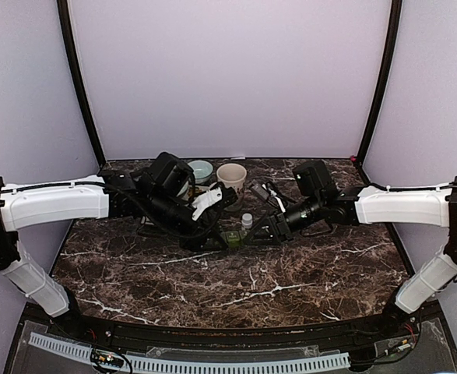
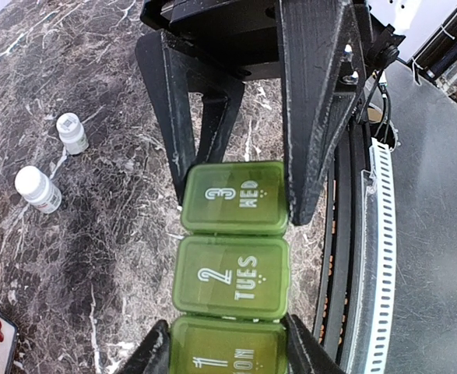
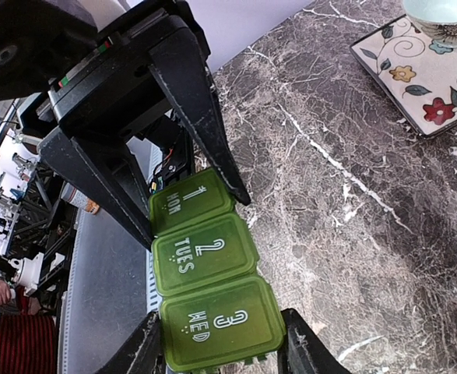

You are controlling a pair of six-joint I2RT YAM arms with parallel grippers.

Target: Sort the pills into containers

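Observation:
A green pill organizer [image 1: 233,240] with lidded MON, TUES and WED compartments [image 2: 230,276] [image 3: 206,254] is held between both grippers above the marble table. My left gripper [image 1: 217,238] is shut on its MON end. My right gripper [image 1: 261,237] is at the WED end, its fingers around that compartment, as the left wrist view shows; whether they grip it tightly is unclear. Two white pill bottles [image 2: 38,189] [image 2: 72,134] stand on the table. No loose pills are visible.
A floral tray [image 3: 415,74] carries a bowl [image 3: 443,15]. At the back stand a beige cup [image 1: 232,176] and a pale dish [image 1: 200,168]. The front of the marble table [image 1: 212,288] is clear.

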